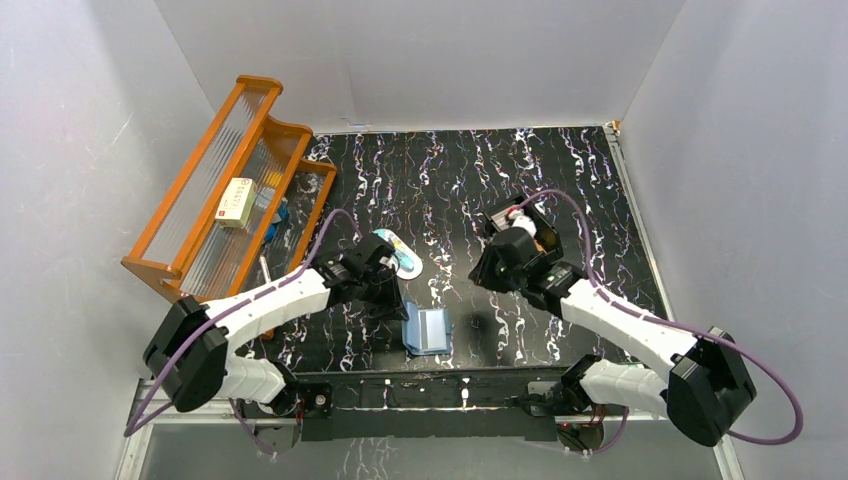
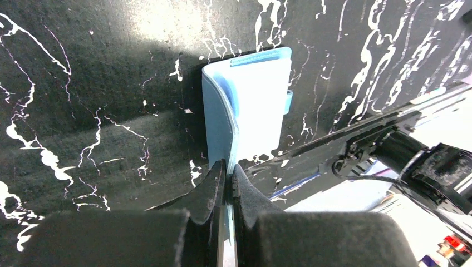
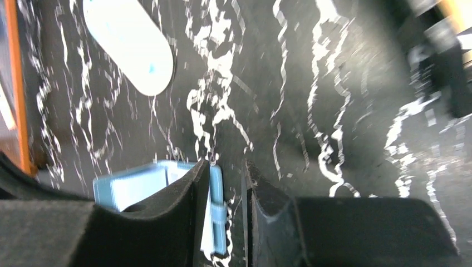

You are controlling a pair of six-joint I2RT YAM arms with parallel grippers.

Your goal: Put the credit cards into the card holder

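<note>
The light-blue card holder (image 1: 428, 332) lies on the dark marbled table near its front edge, opened to a white inner page (image 2: 260, 100). My left gripper is shut on the holder's thin blue cover (image 2: 217, 114), which stands up along the left side and runs between the fingertips. My right gripper (image 1: 474, 280) hangs to the right of the holder and farther back. Its fingers (image 3: 195, 186) stand part open with the holder's blue edge and some table showing between them. A black box (image 1: 552, 232) sits behind the right arm, which hides most of its contents.
A white oval pad (image 1: 405, 262) lies behind the holder. At the left stands a wooden shelf (image 1: 262, 130) bearing a cream box (image 1: 237, 203). The back middle of the table is clear.
</note>
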